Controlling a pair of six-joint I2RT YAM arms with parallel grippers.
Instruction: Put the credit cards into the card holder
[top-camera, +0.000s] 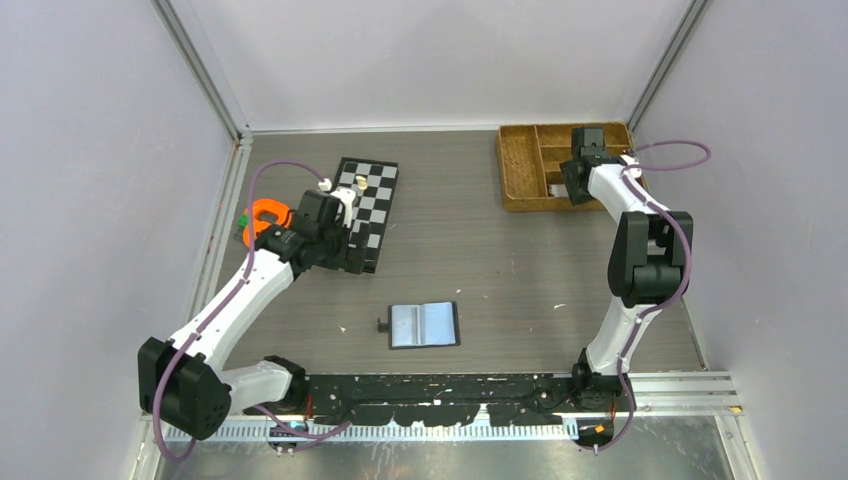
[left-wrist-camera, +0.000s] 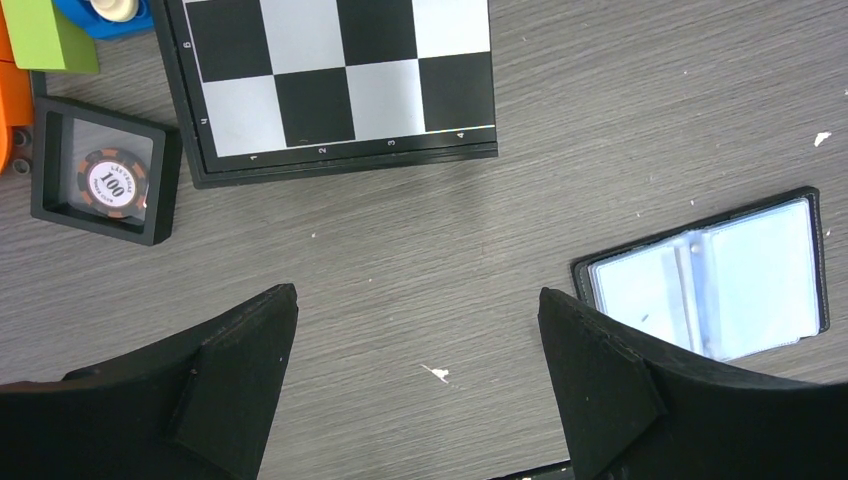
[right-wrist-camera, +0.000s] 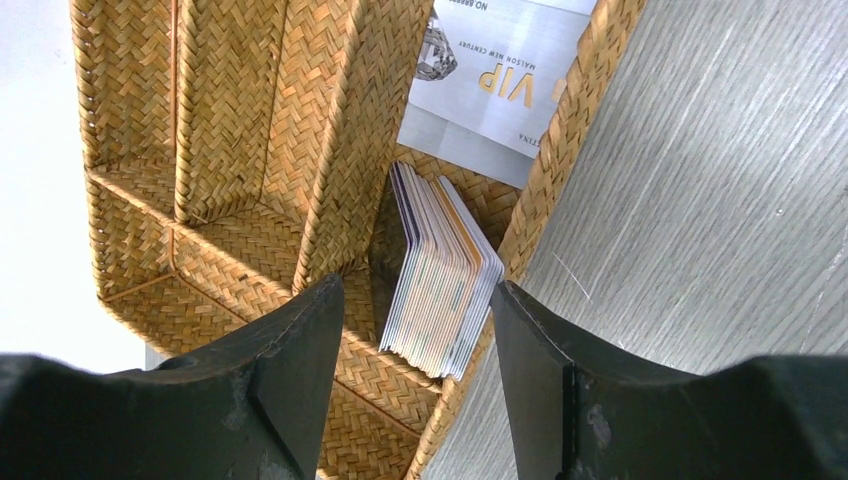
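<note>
A stack of cards (right-wrist-camera: 440, 285) leans in one compartment of the woven basket (right-wrist-camera: 335, 150), at the basket's front edge. Over that compartment my right gripper is open, its fingers on either side of the stack with nothing gripped. A white VIP card (right-wrist-camera: 500, 75) lies flat in the same strip of the basket. The card holder (top-camera: 423, 325), black-rimmed with clear bluish sleeves, lies spread at the front middle of the table; part of it shows as the holder (left-wrist-camera: 760, 275) in the left wrist view. My left gripper hangs open and empty above bare table.
A checkered board (top-camera: 370, 210) lies at the left, under and beside the left arm. Near it are a framed poker chip (left-wrist-camera: 112, 185) and orange parts (top-camera: 265, 215). Between board and basket the table (top-camera: 460, 230) is mostly bare.
</note>
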